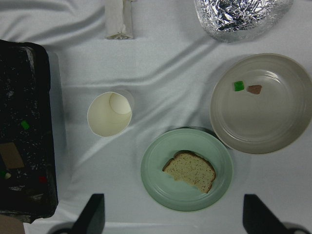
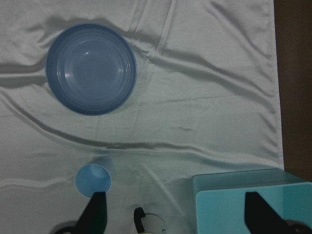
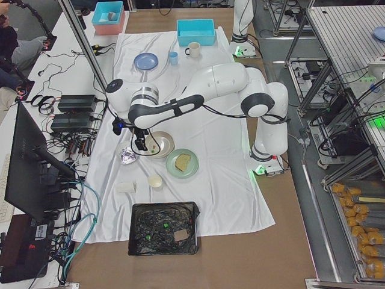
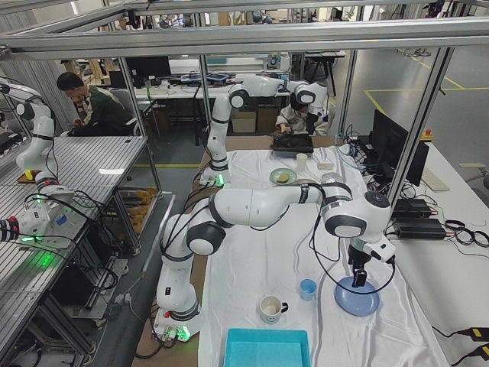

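My left gripper is over a beige plate [image 1: 258, 117] with small green and brown pieces, a green plate [image 1: 161, 185] with a bread slice [image 1: 192, 173], a white cup [image 1: 102, 114], a foil-covered item [image 1: 241, 17] and a wrapped white item [image 1: 118, 22]. A black tray [image 1: 24, 87] holds small scraps. My right gripper is over a blue plate [image 2: 91, 69], with a blue cup [image 2: 92, 180], a mug [image 2: 148, 224] and a turquoise bin [image 2: 243, 204]. Both grippers show their fingers far apart, empty.
A white cloth [image 3: 216, 138] covers the table, with clear room in its middle. Monitors and cables [image 3: 72, 162] line one side; metal frame posts stand around the table.
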